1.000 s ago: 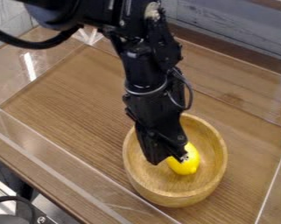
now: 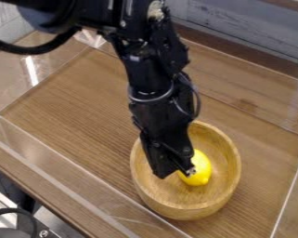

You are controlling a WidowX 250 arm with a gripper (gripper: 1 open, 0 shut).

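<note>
The black gripper (image 2: 171,158) reaches down from the top centre into a round tan wooden bowl (image 2: 163,195) on the wooden table. A yellow object (image 2: 199,173) lies in the right part of the bowl, just right of the gripper's lower end. The fingertips are dark and overlap one another, so whether they are open or shut, or touch the yellow object, is hard to make out.
The wooden table (image 2: 64,116) is clear to the left and at the back right. A pale wall stands along the back right. A black cable loops at the bottom left.
The gripper has shifted very slightly over the bowl. The bowl and yellow object look unmoved.
</note>
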